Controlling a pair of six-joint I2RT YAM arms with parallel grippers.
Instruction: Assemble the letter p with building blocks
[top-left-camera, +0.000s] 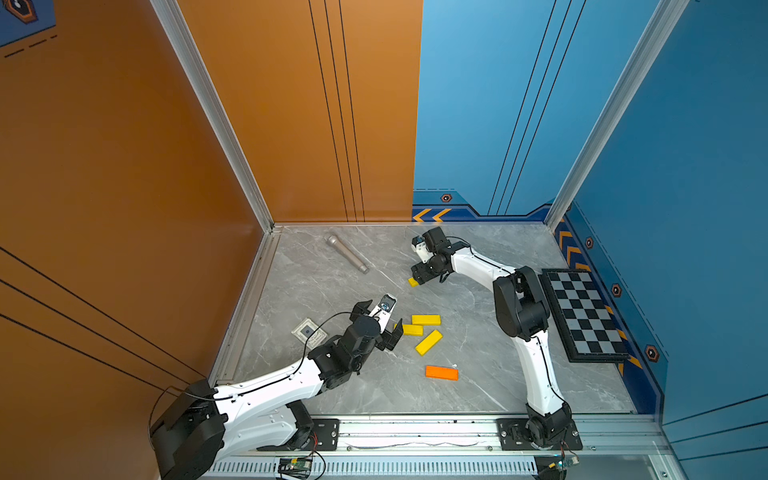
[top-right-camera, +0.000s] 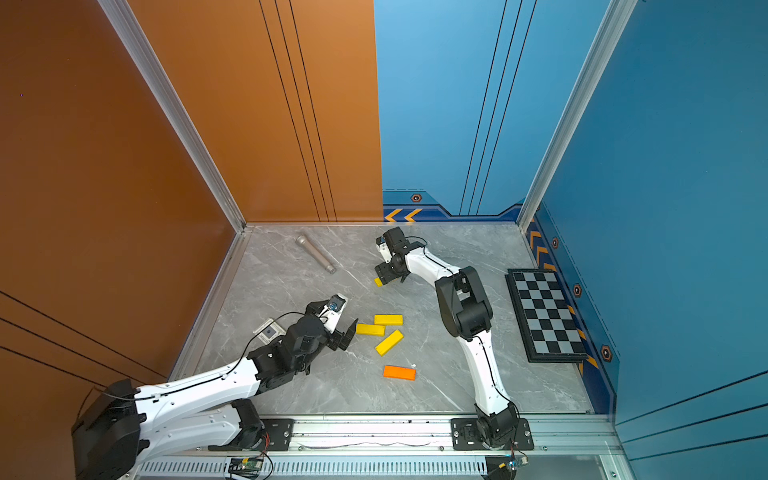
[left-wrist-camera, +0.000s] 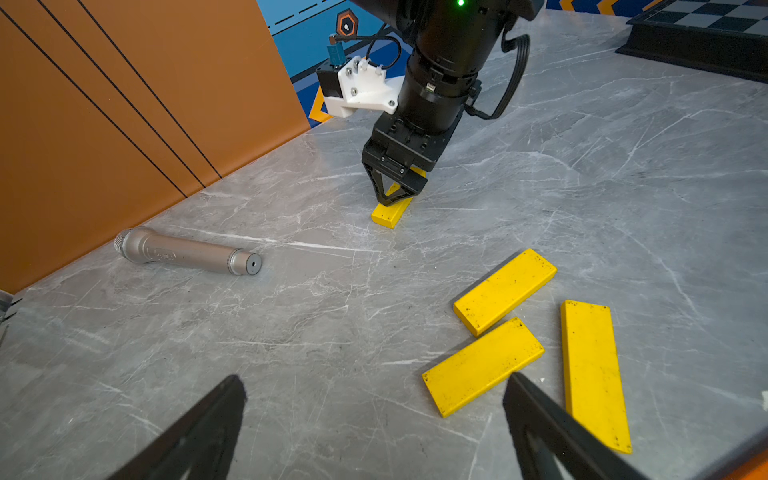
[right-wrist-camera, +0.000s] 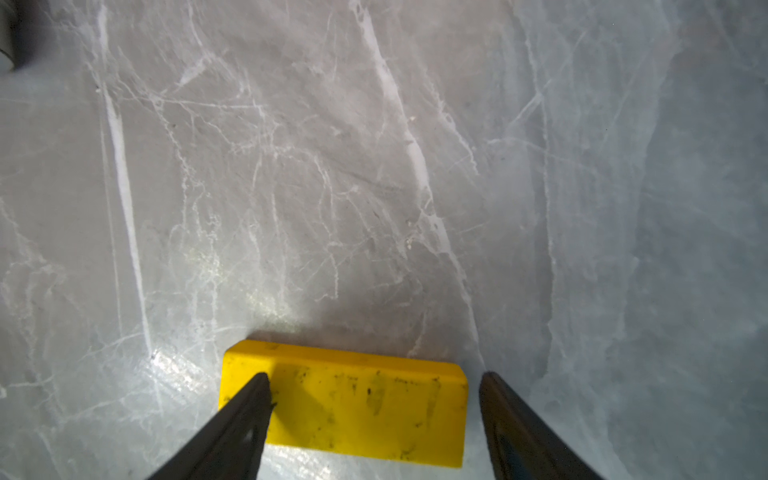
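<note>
One yellow block (right-wrist-camera: 368, 412) lies flat towards the back of the table. My right gripper is down around it and stands open, one finger overlapping an end of the block in view and a narrow gap showing beside the other finger. Nearer the front lie three more yellow blocks: one (left-wrist-camera: 505, 291), a second close beside it (left-wrist-camera: 484, 365), and a third (left-wrist-camera: 596, 376) set at another angle. An orange block (top-left-camera: 441, 373) rests closest to the front edge. Open and empty, my left gripper hangs left of those three blocks.
A silver microphone (top-left-camera: 349, 253) lies at the back left. Partly behind the left arm is a small pale item (top-left-camera: 309, 331). The chessboard (top-left-camera: 547, 289) occupies the right side. Bare table lies between the blocks and the chessboard, apart from the right arm above it.
</note>
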